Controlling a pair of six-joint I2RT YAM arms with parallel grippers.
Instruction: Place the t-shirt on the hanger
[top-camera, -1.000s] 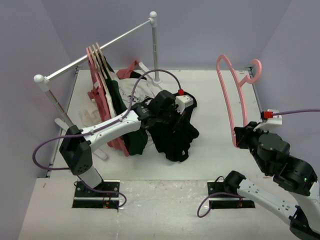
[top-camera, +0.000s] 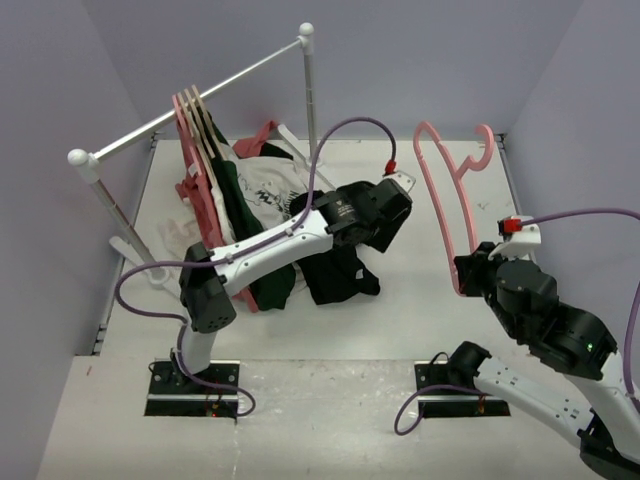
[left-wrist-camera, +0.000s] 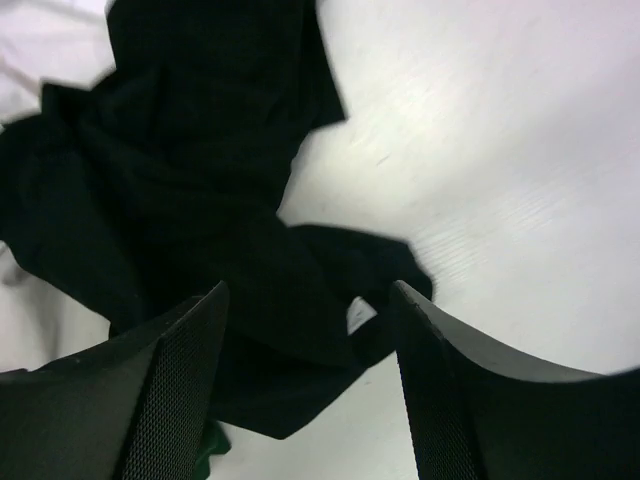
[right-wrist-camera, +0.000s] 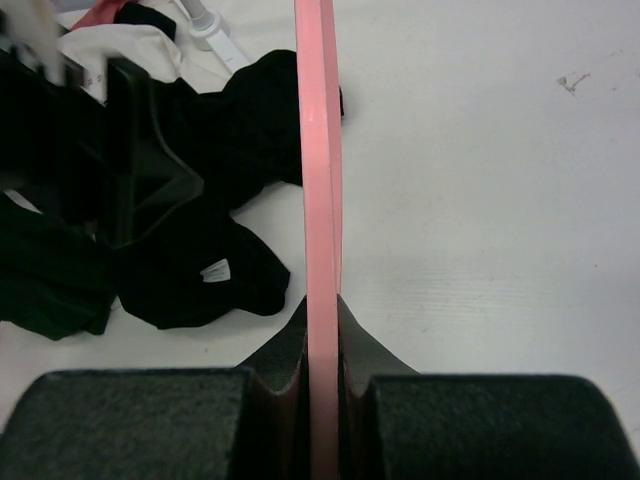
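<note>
A black t-shirt (top-camera: 338, 280) lies crumpled on the white table, right of the clothes rack. Above its right part is my left gripper (top-camera: 394, 218), partly hiding it. In the left wrist view, the fingers (left-wrist-camera: 180, 370) stand wide apart over the black cloth (left-wrist-camera: 200, 200), with no cloth visibly pinched. A small white label (right-wrist-camera: 216, 271) shows on the shirt in the right wrist view. On the right side, a pink hanger (top-camera: 440, 190) is held upright, hook up, by my right gripper (top-camera: 466, 270). Its fingers (right-wrist-camera: 270, 390) are closed around the hanger's bar (right-wrist-camera: 320, 180).
At the left stands a white rack (top-camera: 240, 75) with several garments on hangers, including a dark green one (top-camera: 268, 285). A white printed garment (top-camera: 270, 185) lies on the table behind the left arm. Bare table (top-camera: 405, 315) lies between the shirt and the pink hanger.
Over the last second my left gripper went out to the right above the shirt. The shirt went from bunched to more spread. The right gripper and hanger shifted slightly left.
</note>
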